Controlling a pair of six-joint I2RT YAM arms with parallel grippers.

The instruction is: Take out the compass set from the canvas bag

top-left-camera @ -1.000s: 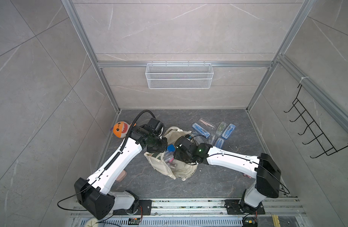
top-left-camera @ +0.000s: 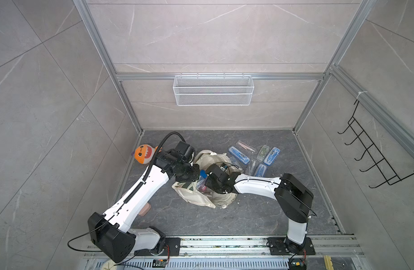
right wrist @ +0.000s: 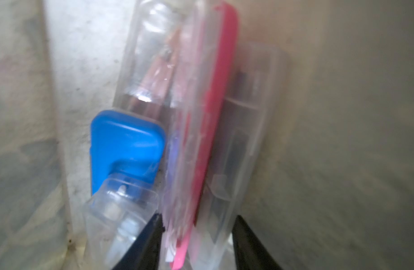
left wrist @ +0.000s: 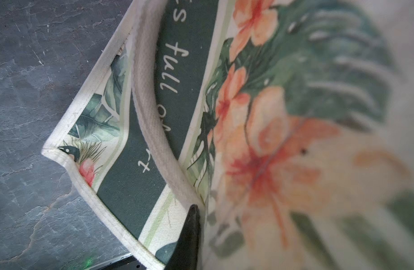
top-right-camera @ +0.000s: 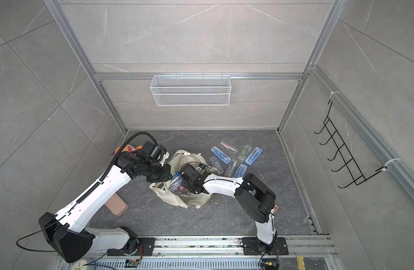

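The cream canvas bag point(top-left-camera: 193, 195) stands open in mid floor, floral inside the left wrist view. My left gripper point(top-left-camera: 193, 173) is shut on its edge; a black finger point(left wrist: 184, 243) presses the fabric. Inside, in the right wrist view, lie clear plastic cases point(right wrist: 234, 171), one with pink point(right wrist: 207, 126), and a blue-lidded piece point(right wrist: 125, 139). Which is the compass set I cannot tell. My right gripper reaches into the bag, fingers part open either side of the long cases' lower end; contact is unclear.
Several pencil cases point(top-left-camera: 270, 155) lie right of and behind the bag. An orange toy point(top-left-camera: 143, 154) and a pink case point(top-right-camera: 116, 204) lie at left. A wire basket point(top-left-camera: 213, 90) hangs on the back wall; the front floor is clear.
My right arm has moved leftward, its gripper further into the bag, and its elbow has swung inward. The left arm has stayed nearly still.
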